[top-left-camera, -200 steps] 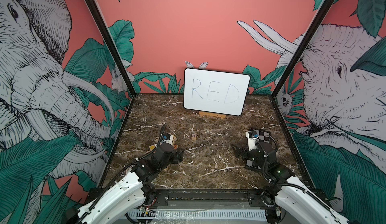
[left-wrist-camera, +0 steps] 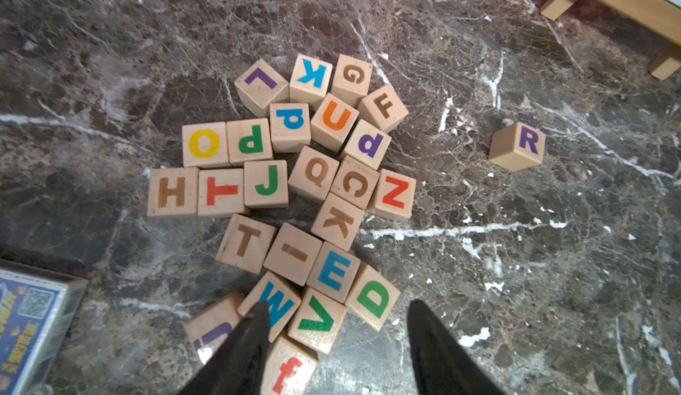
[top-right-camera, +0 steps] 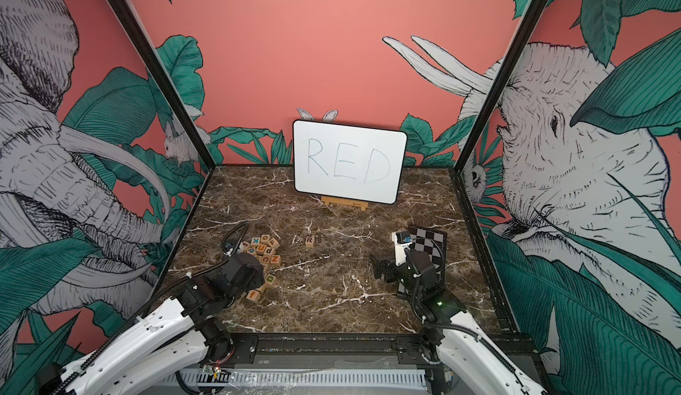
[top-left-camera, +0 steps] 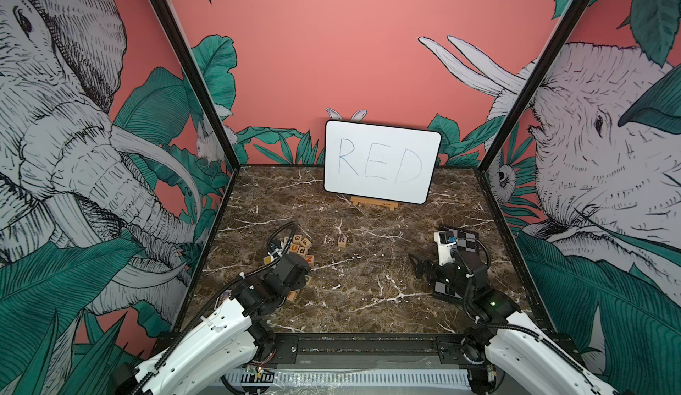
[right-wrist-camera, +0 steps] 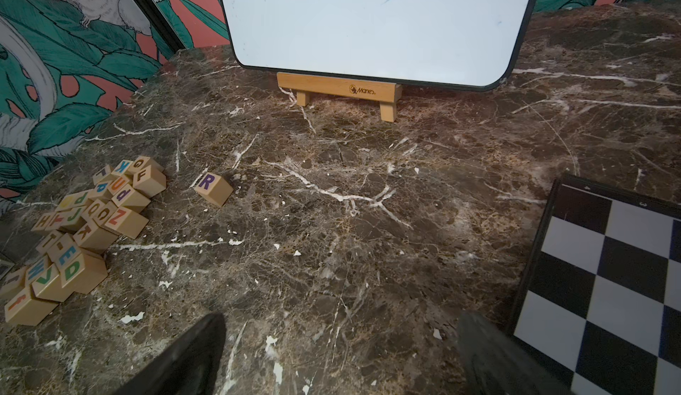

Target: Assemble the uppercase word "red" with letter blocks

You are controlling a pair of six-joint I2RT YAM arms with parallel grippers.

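Note:
A whiteboard [top-left-camera: 381, 160] at the back reads RED. The R block [left-wrist-camera: 517, 146] sits alone on the marble table [left-wrist-camera: 539, 274], right of a cluster of letter blocks. The blue E block [left-wrist-camera: 333, 273] and green D block [left-wrist-camera: 373, 297] are side by side in the cluster's lower part. My left gripper hangs above that lower part, fingers apart and empty. My right gripper is open above the table beside the chessboard, nothing between its fingers.
The chessboard [right-wrist-camera: 631, 260] lies on the right. A wooden stand [right-wrist-camera: 339, 82] holds the whiteboard. A box [left-wrist-camera: 32, 324] lies left of the blocks. The table's middle is largely clear.
My left gripper has shifted left over the block cluster, uncovering more blocks in the top left view. The right arm is unchanged.

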